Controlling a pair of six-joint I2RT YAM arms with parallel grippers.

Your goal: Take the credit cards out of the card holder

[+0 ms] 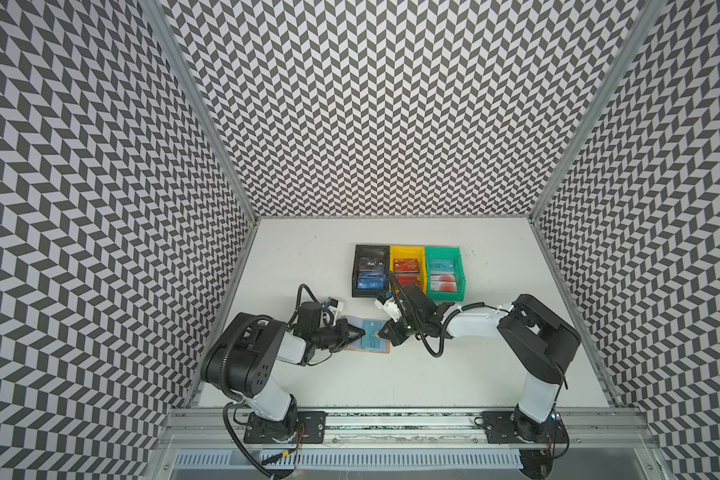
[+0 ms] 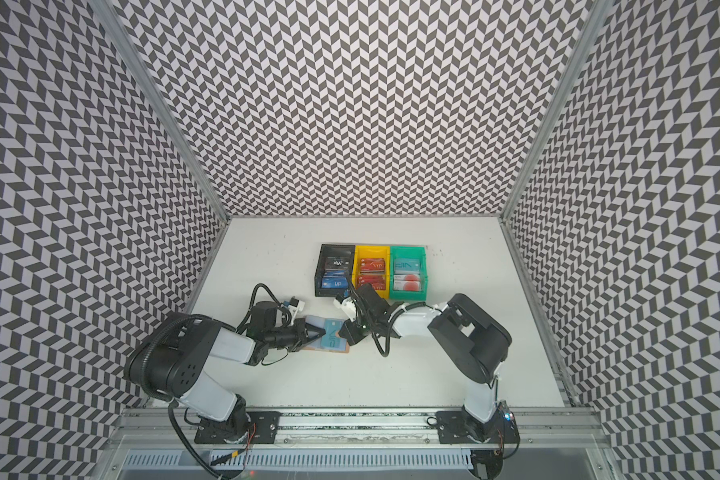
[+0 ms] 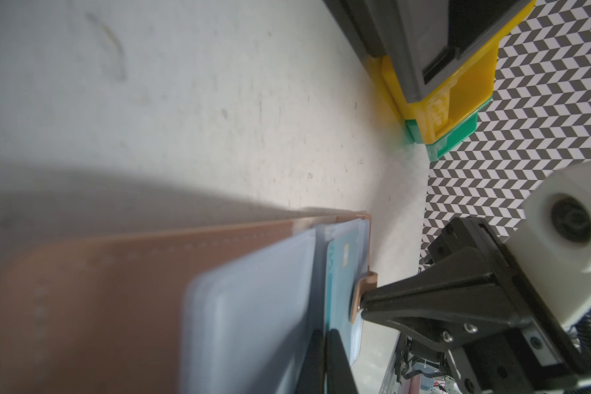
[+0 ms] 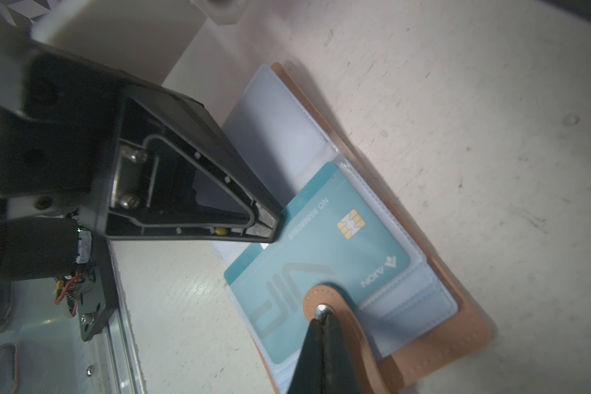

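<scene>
An open tan card holder (image 4: 463, 328) with pale sleeves (image 3: 249, 302) lies on the table. A teal card (image 4: 321, 243) with a chip is in one sleeve. My left gripper is shut at the card's edge; whether that thin edge is between its tips is unclear. In the right wrist view its tips lie on the card's far edge. My right gripper is shut at the holder's tan strap, by the snap; from the left wrist view, its tips touch the strap.
Black (image 1: 360, 252), yellow (image 1: 408, 252) and green (image 1: 444, 252) bins holding cards stand behind the grippers. The table's sides and front are clear apart from the arms.
</scene>
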